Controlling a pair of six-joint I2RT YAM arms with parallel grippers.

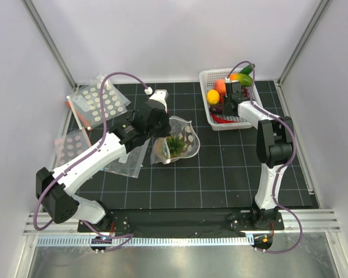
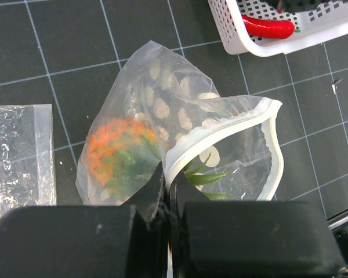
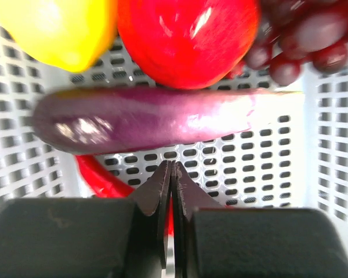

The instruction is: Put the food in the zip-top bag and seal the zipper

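Observation:
An open zip top bag (image 2: pixel 122 87) holds orange and green food (image 2: pixel 119 150); my left gripper is shut on its white zipper edge, and the bag also shows in the top view (image 1: pixel 188 147). At the right, my right gripper is down in the white basket (image 1: pixel 243 124), its fingertips together just below an eggplant (image 3: pixel 145 116); whether anything is between them is unclear. A red chili (image 3: pixel 101 176) lies partly under the gripper. A yellow fruit (image 3: pixel 58 29), a round red one (image 3: pixel 185 40) and grapes (image 3: pixel 313 35) lie beyond.
Flat empty bags (image 1: pixel 98 104) lie at the left of the dark gridded mat, and a clear packet (image 2: pixel 17 156) beside the held bag. The front and centre-right of the mat (image 1: pixel 220 174) are clear.

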